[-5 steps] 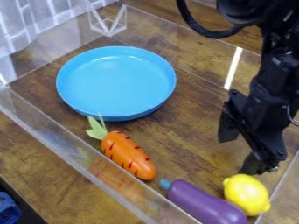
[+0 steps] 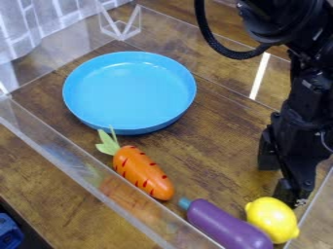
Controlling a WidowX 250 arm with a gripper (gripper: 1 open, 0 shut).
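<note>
My black gripper (image 2: pixel 281 175) is at the right, low over the wooden floor of the clear-walled box, just above a yellow lemon (image 2: pixel 272 218); its fingers are dark and overlapping, open by what little shows, with nothing seen held. A purple eggplant (image 2: pixel 228 227) lies left of the lemon at the bottom. An orange toy carrot (image 2: pixel 142 171) with green leaves lies at centre left, below a round blue plate (image 2: pixel 128 89).
Clear walls (image 2: pixel 81 174) bound the box on the left and bottom. The middle of the wooden floor, between plate and gripper, is clear. A black cable hangs from the arm at the top.
The arm and gripper have shifted and turned slightly at the right, with the upper arm and cable lower in view. The plate and carrot have not visibly moved, but the lemon has shifted slightly to the front left.
</note>
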